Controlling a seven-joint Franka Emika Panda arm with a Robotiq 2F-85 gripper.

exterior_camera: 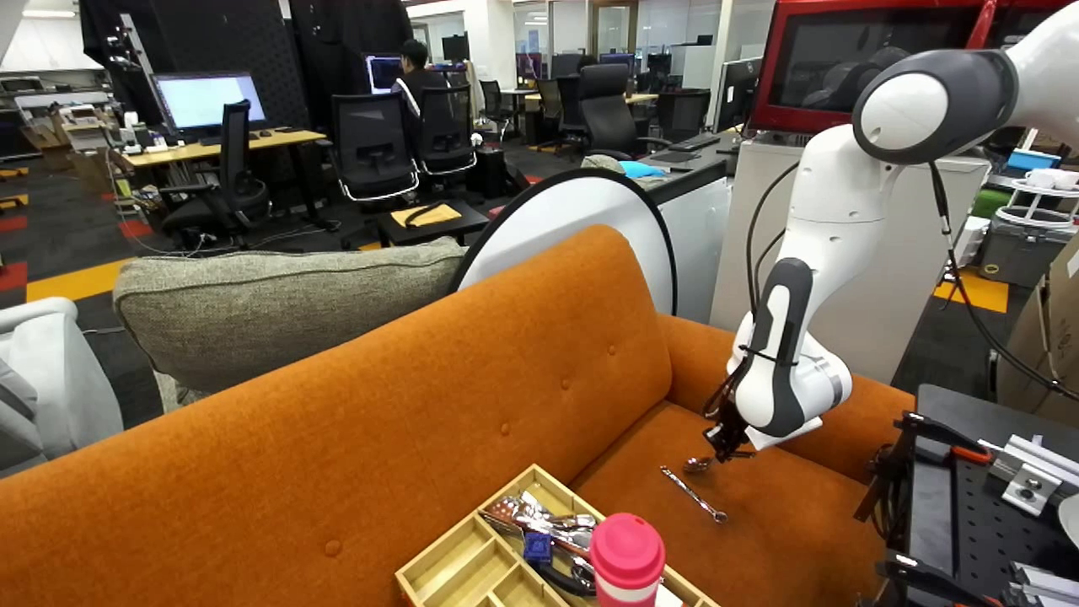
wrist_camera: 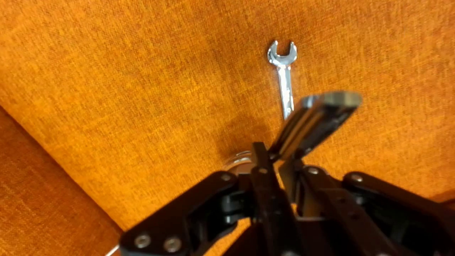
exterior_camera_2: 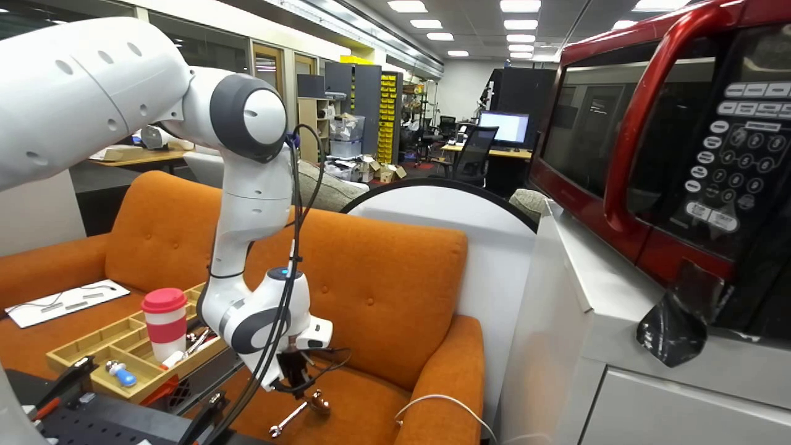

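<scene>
My gripper is shut on a metal utensil [wrist_camera: 315, 119], whose flat handle juts up past the fingers, blurred by closeness. A shiny rounded head [wrist_camera: 242, 160] shows beyond the fingers, mostly hidden; it seems to belong to the same utensil. In exterior view 1 that head [exterior_camera: 698, 464] hangs at the left of my gripper [exterior_camera: 726, 450], low over the orange seat. Just beside it on the seat lies a silver wrench [exterior_camera: 693, 494]. Its open end [wrist_camera: 282, 55] shows in the wrist view, while the rest passes behind the held handle.
A wooden divided tray [exterior_camera: 440, 566] holds several metal tools and a blue item [exterior_camera: 538, 548]. A cup with a pink lid [exterior_camera: 627, 551] stands at it. The sofa backrest [exterior_camera: 506, 374] and right armrest bound the seat, which is otherwise clear around the wrench.
</scene>
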